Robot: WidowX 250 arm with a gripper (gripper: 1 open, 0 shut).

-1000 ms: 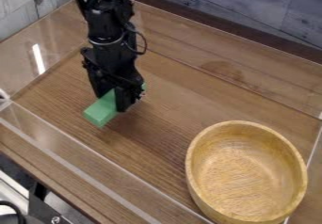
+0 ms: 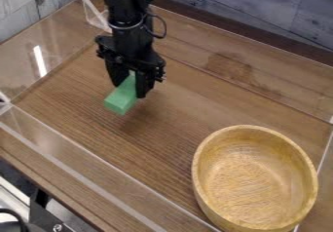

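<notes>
My black gripper (image 2: 131, 65) is shut on a green object (image 2: 121, 96) in the upper left of the camera view, held above the wooden table (image 2: 124, 163). The green object hangs tilted below the fingers; its top is partly hidden by the gripper.
A large yellow bowl (image 2: 255, 177) stands at the lower right. The wooden surface between the gripper and the bowl is clear, as is the area at the upper right. A pale wall borders the table at the back.
My gripper has moved toward the back of the table and slightly right, carrying the green object with it. The bowl has not moved.
</notes>
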